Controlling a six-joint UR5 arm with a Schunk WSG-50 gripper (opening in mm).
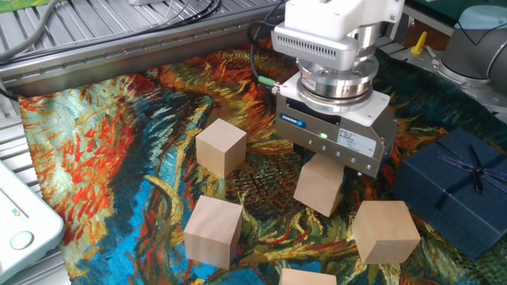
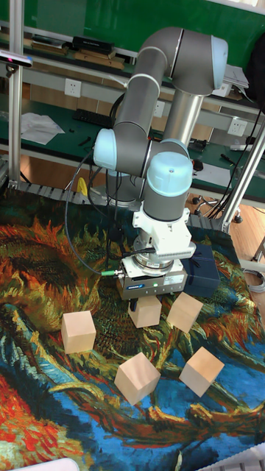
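My gripper point(image 1: 320, 162) points down over a pale wooden cube point(image 1: 320, 187); its body covers the cube's upper part in the exterior view 2. In the exterior view 3 a dark fingertip point(image 2: 133, 303) shows at the left edge of this same cube point(image 2: 146, 316). The fingers are mostly hidden, so how firmly they sit against the cube cannot be seen. Other like cubes lie around it: one to the left point(image 1: 221, 148), one at front left point(image 1: 213, 232), one at front right point(image 1: 386, 232), and one cut off by the bottom edge point(image 1: 307, 277).
A dark blue gift box point(image 1: 455, 190) with a ribbon bow stands close on the right. Patterned cloth point(image 1: 103, 182) covers the table, with free room on its left. A white device point(image 1: 24, 222) lies at the left edge, and a metal rail point(image 1: 142, 59) runs along the back.
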